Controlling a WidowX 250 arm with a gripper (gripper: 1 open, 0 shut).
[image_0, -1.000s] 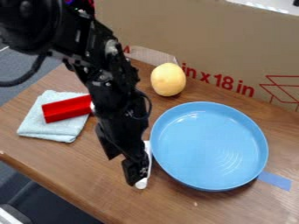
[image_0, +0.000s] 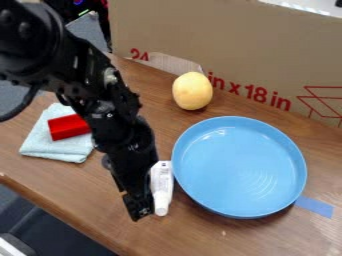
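My black gripper (image_0: 143, 200) points down at the table beside a white object (image_0: 162, 189), a slim upright-lying item next to the left rim of the blue plate (image_0: 241, 166). The fingertips are at or just left of that white item; whether they touch it or are open or shut is hard to tell. A red block (image_0: 67, 126) rests on a folded pale blue cloth (image_0: 54, 146) at the left, partly behind the arm.
A yellow round object (image_0: 193, 91) sits at the back of the wooden table (image_0: 160, 235). A cardboard box (image_0: 227, 40) stands behind it. Blue tape lies right of the plate.
The arm has shifted left, uncovering more of the white item and moving away from the plate's edge.
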